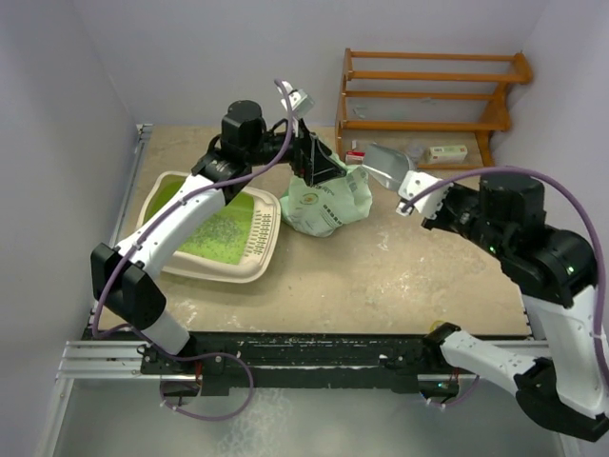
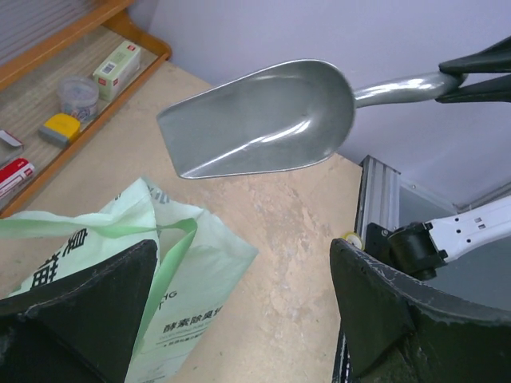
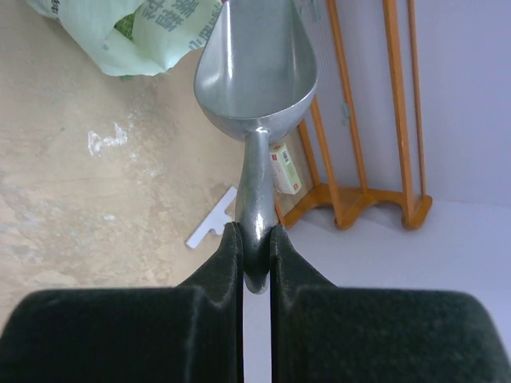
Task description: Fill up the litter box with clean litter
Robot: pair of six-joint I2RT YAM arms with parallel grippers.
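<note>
A pale green litter bag (image 1: 319, 205) stands open, its top crumpled, with green granules visible inside in the right wrist view. My left gripper is open over the bag (image 2: 188, 311). My right gripper is shut on the handle of a grey metal scoop, held above and to the right of the bag; the scoop (image 2: 255, 128) looks empty in the left wrist view. The litter box (image 1: 257, 262), cream-rimmed with a green inside, sits at the left under the left arm.
A wooden rack (image 1: 428, 124) at the back holds a small box (image 2: 118, 68), a plastic tub (image 2: 77, 100) and a yellow item (image 2: 62, 130). The front right of the table is clear.
</note>
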